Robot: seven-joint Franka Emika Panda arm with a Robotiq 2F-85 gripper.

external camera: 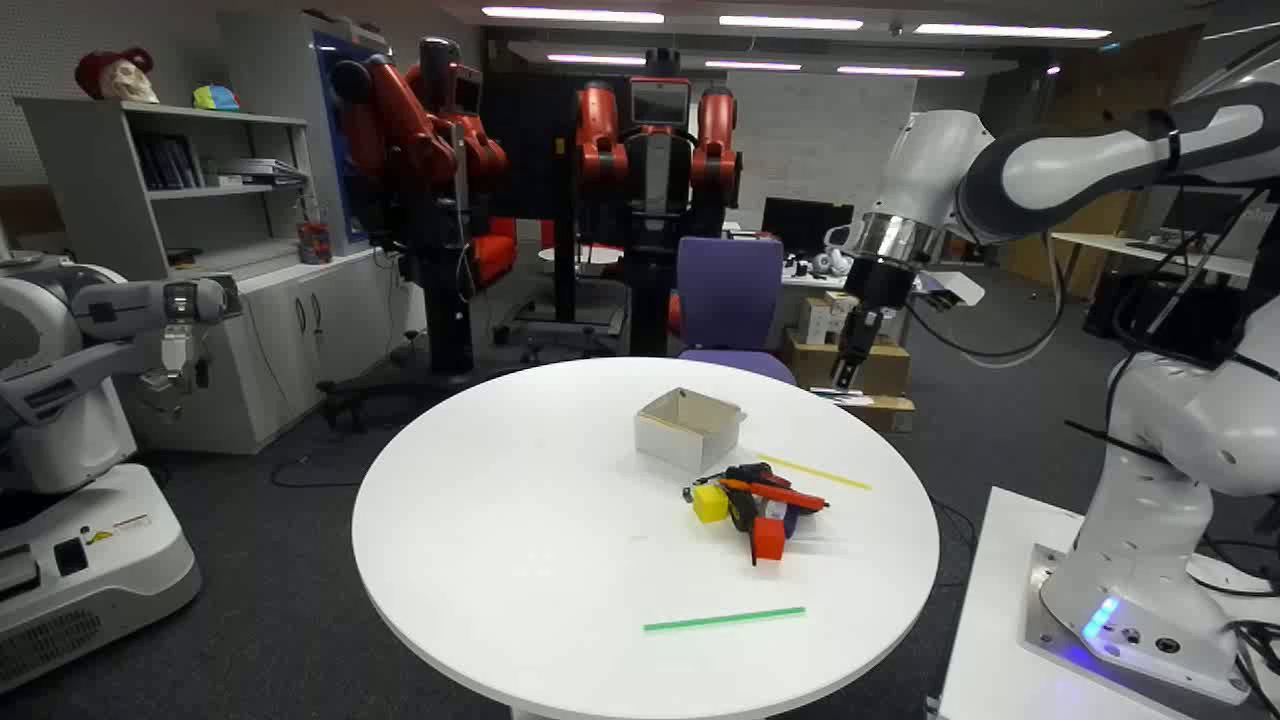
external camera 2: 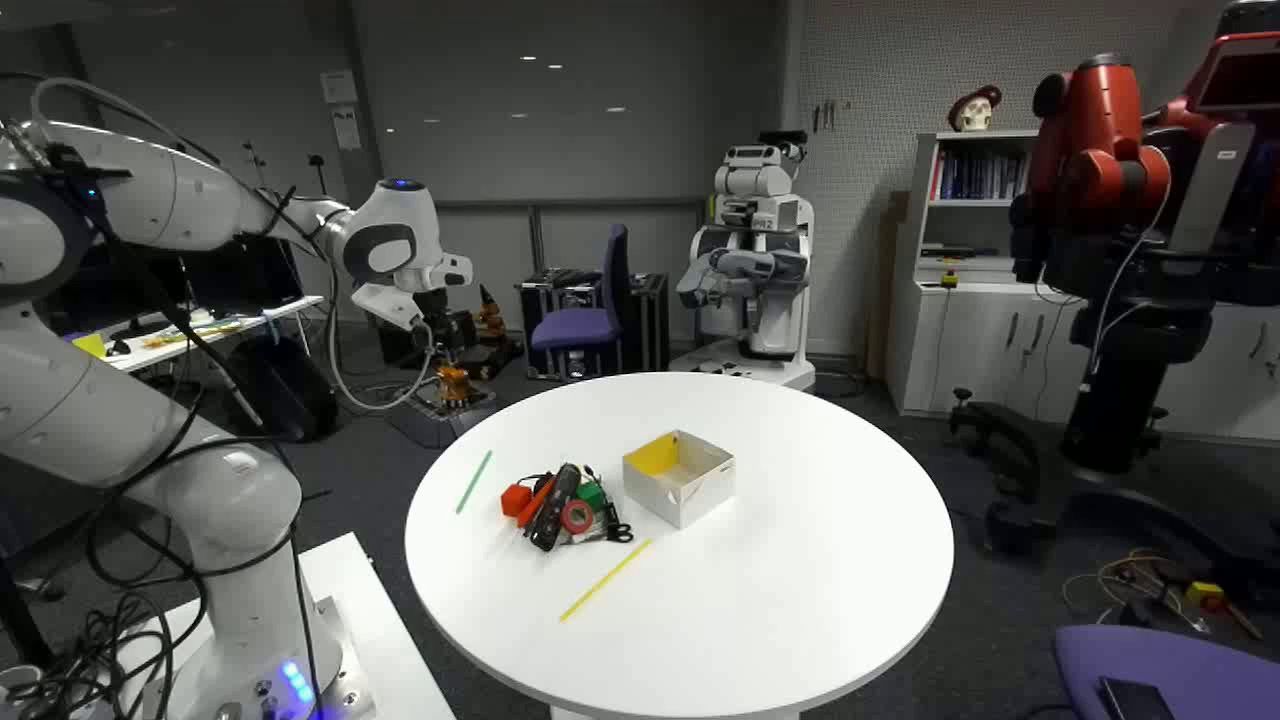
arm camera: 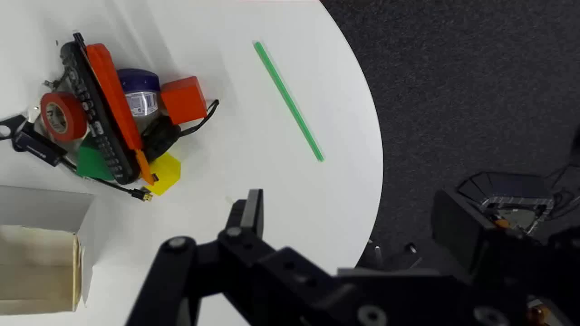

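My gripper is open and empty, its two dark fingers spread wide across the bottom of the wrist view. In exterior view 1 the gripper [external camera: 843, 372] hangs above the far right side of the table. A pile on the white table holds an orange tool [arm camera: 115, 95], a black remote [arm camera: 100, 119], red tape [arm camera: 63, 116], a jar with a dark blue lid [arm camera: 139, 81], a red cube [arm camera: 183, 100], a yellow block [arm camera: 164, 173], a green block [arm camera: 92, 158] and dark cables. Beside the pile stands an open box [external camera 2: 708, 490]. A green stick [arm camera: 288, 100] lies apart.
A yellow stick [external camera 2: 606, 580] lies flat on the round table [external camera 2: 828, 516], on the other side of the pile from the green stick. Much of the tabletop beyond the box is bare. A purple chair [external camera: 728, 294] stands behind the table.
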